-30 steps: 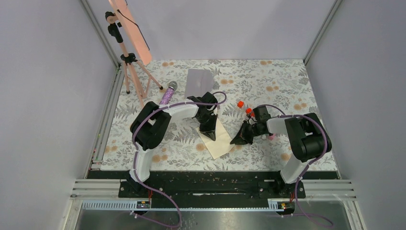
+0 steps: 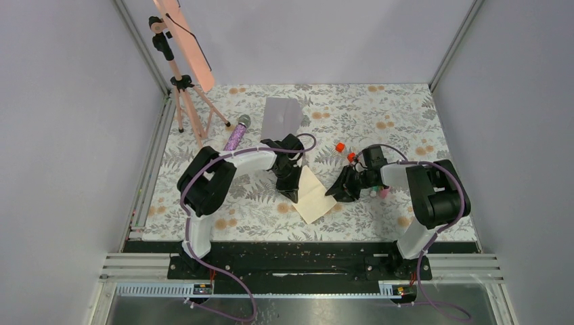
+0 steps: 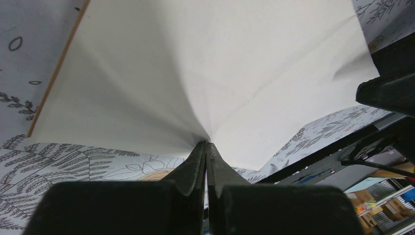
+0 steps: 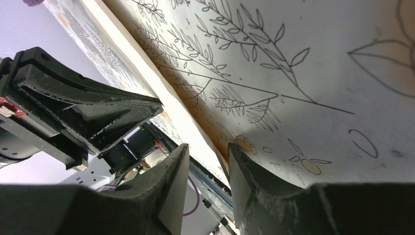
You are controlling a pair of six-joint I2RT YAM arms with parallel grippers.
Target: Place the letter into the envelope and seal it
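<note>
The cream envelope (image 2: 311, 196) lies tilted on the floral cloth between both arms. A crease runs across its face (image 3: 254, 93) in the left wrist view, and no separate letter can be made out in it. My left gripper is shut, its tips pinching the paper near the edge. At the envelope's right corner, my right gripper stands open, with the raised paper edge (image 4: 198, 129) running down between its fingers, close to the right one.
A flat grey sheet (image 2: 276, 118) lies behind the left arm. A purple microphone (image 2: 236, 134) and a tripod easel (image 2: 189, 101) stand at the back left. Small red blocks (image 2: 340, 147) sit near the right wrist. Front and far-right cloth are clear.
The envelope has shifted slightly right and turned. My left gripper has moved slightly left and toward the front.
</note>
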